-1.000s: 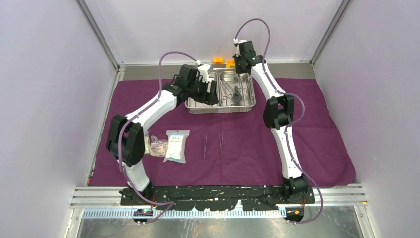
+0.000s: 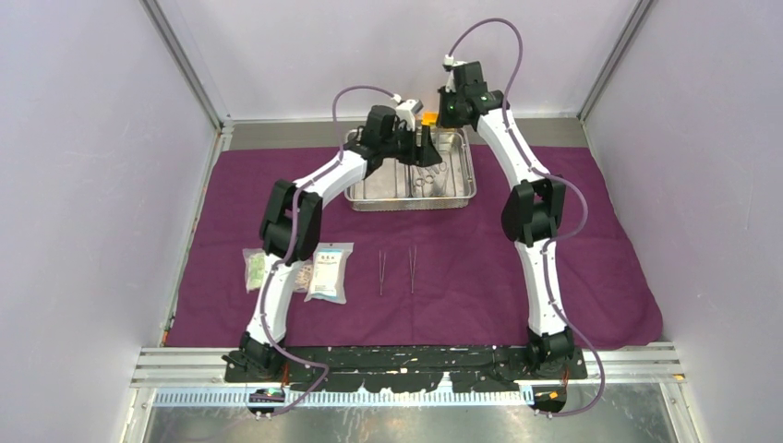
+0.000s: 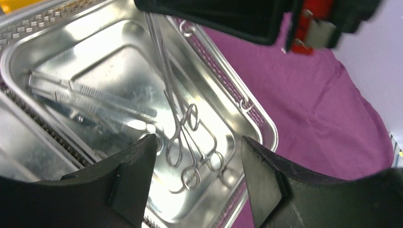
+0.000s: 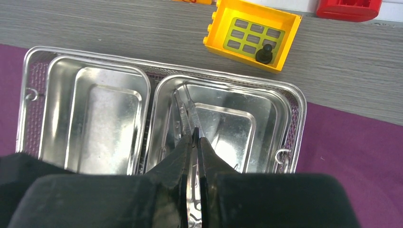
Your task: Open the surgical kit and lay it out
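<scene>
The metal tray (image 2: 363, 205) stands at the back centre, with ring-handled scissors (image 3: 205, 166) and other steel instruments lying in its right compartment. My right gripper has its fingers closed together over that compartment. A long ring-handled instrument (image 3: 167, 85) hangs from it, tip end up and handle rings down. My left gripper is open and empty above the tray, its fingers to either side of the handle rings in the wrist view but not touching them. Two tweezers (image 2: 382, 274) lie on the purple cloth (image 2: 443, 323).
A white packet (image 2: 329, 273) lies at left, beside a green bag (image 2: 256, 269) partly behind the left arm. A yellow bin (image 4: 290, 35) and a red bin (image 4: 349, 9) stand behind the tray. The cloth's right side is clear.
My left gripper has moved right and back across the tray, towards the hanging instrument. The right gripper has shifted slightly right and back.
</scene>
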